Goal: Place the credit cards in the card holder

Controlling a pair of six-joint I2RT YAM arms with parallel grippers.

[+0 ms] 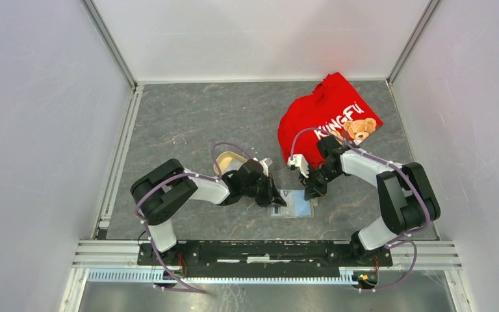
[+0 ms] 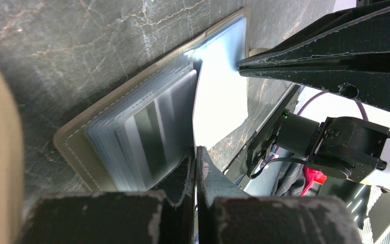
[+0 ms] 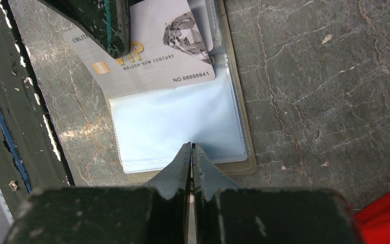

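Observation:
The open card holder [image 1: 301, 203] lies on the table with clear sleeves [image 2: 147, 122] and a pale blue page [image 3: 175, 122]. My left gripper is shut on a thin pale card, seen edge-on in the left wrist view; in the right wrist view it is the silver VIP card [image 3: 152, 71], lying over the blue page. My right gripper is shut at the outer edge of the blue page; whether the page edge is between its tips is hard to see.
A tan tray [image 1: 223, 158] sits behind my left arm. A red bag [image 1: 305, 114] lies at the back right. The back left of the table is clear.

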